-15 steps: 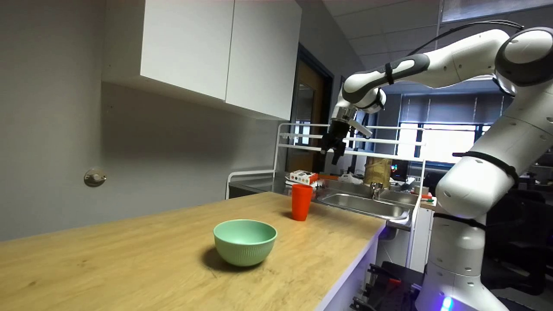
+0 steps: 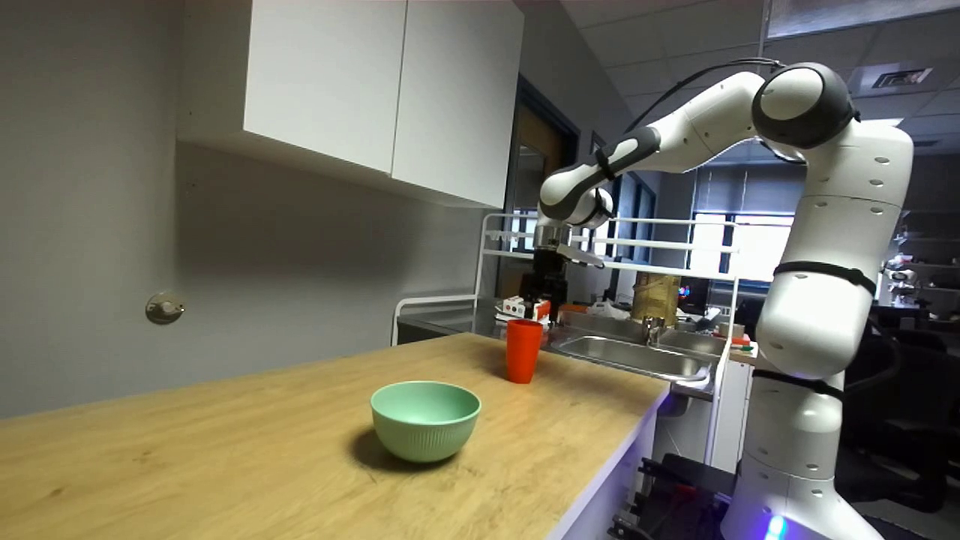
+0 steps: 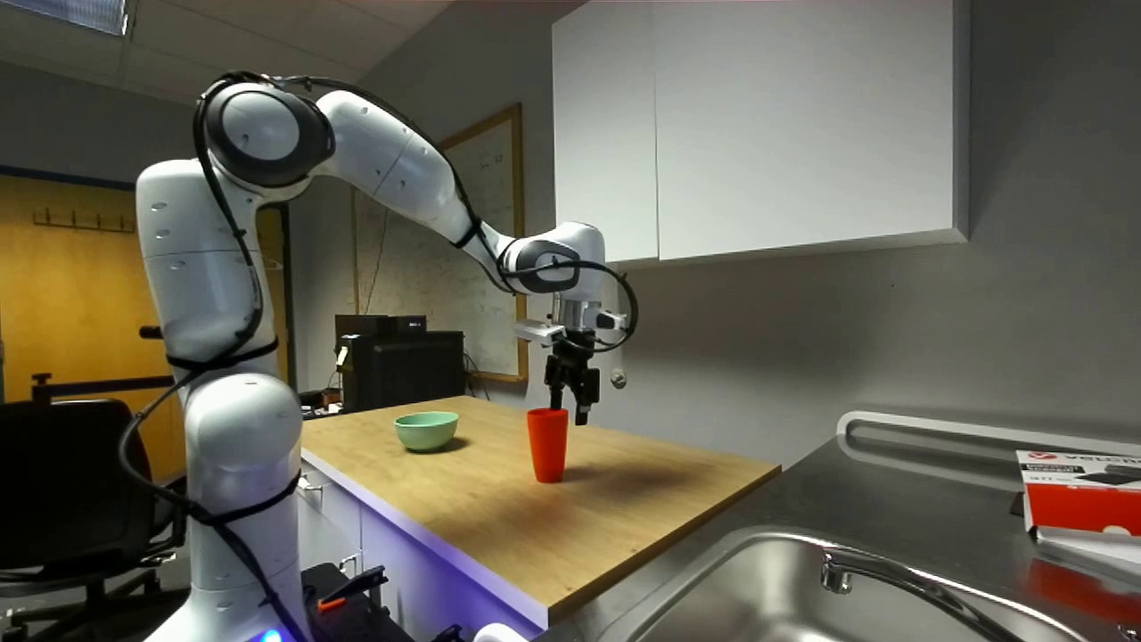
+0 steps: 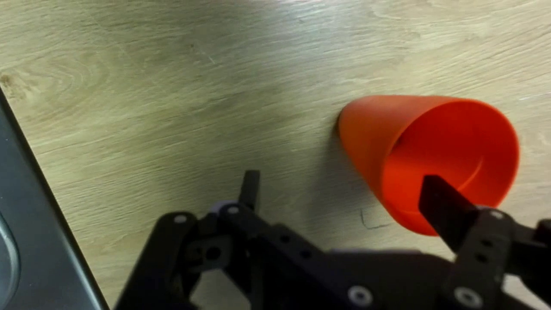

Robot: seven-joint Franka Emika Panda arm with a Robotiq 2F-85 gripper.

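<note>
An orange-red cup (image 2: 523, 352) stands upright on the wooden counter (image 3: 471, 503). My gripper (image 3: 571, 412) points down with its fingers spread, close to the cup's rim. In the wrist view the gripper is open, and one finger (image 4: 448, 209) overlaps the mouth of the cup (image 4: 361, 129). The other finger (image 4: 250, 191) shows over bare wood to the left of the cup. Nothing is held. A light green bowl (image 2: 424, 423) sits on the counter, some way from the cup; it looks empty from here.
A metal sink (image 3: 770, 578) with a faucet (image 3: 909, 588) lies beyond the counter's end. Behind it, a red and white box (image 3: 1080, 487) rests on the dark worktop. White cupboards (image 2: 333, 81) hang above. Much of the wooden surface is clear.
The arm has reached farther over the counter and come down, bringing the gripper from high on the right to near the cup's top. Cup and bowl are unmoved.
</note>
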